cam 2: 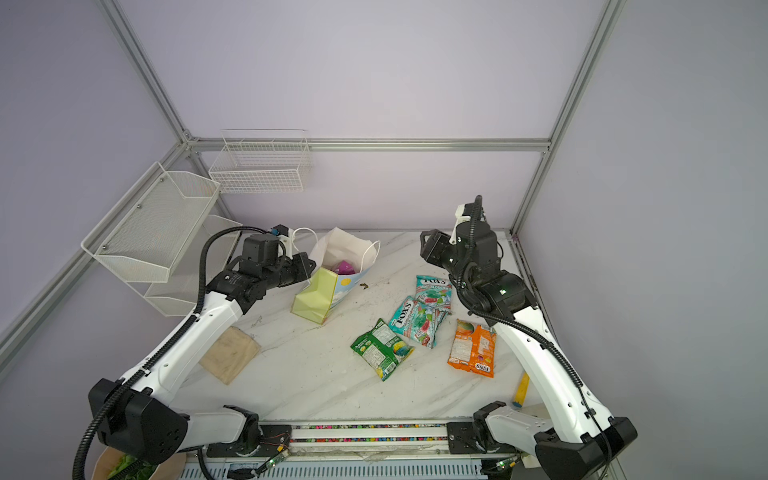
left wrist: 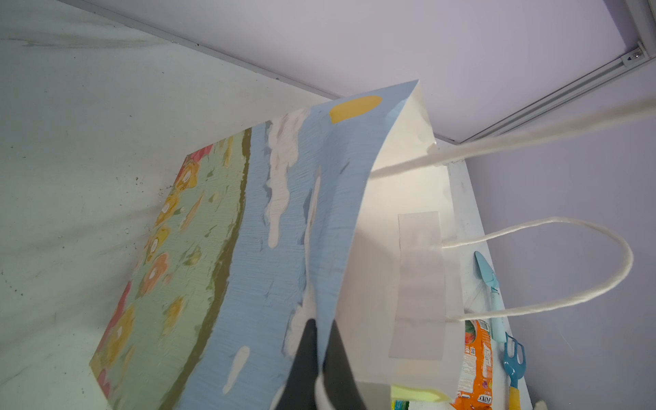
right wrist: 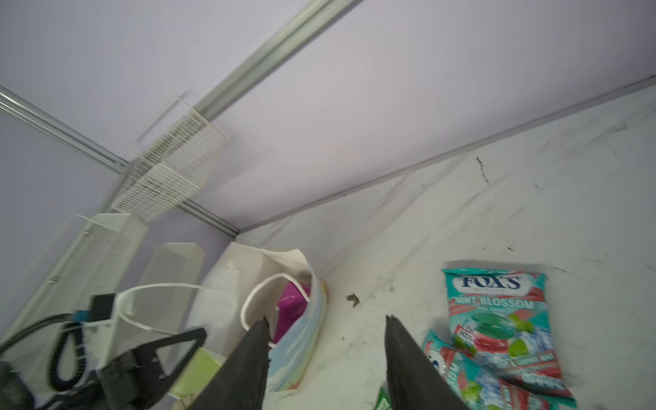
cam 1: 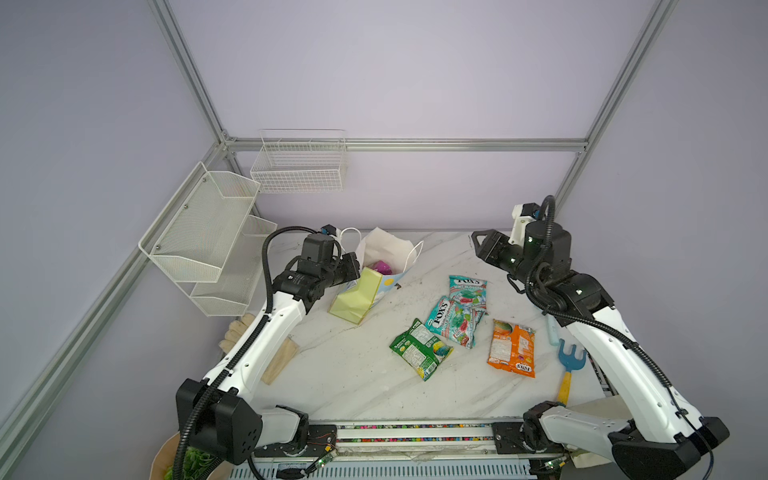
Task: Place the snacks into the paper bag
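Note:
The paper bag (cam 1: pixel 360 297) stands open at the back left with a purple packet (cam 2: pixel 345 267) inside. My left gripper is shut on the bag's near rim, by its handles. My right gripper hangs in the air over the right side of the table, open with nothing between its fingers. Below it lie two teal Fox's packets (cam 1: pixel 467 292) (cam 1: pixel 449 321), a green packet (cam 1: pixel 420 348) and an orange packet (cam 1: pixel 511 348).
A blue garden fork (cam 1: pixel 572 358) lies at the right edge. Mesh shelves (cam 1: pixel 200 224) stand at the left, near a tan work glove. The table centre between bag and packets is clear.

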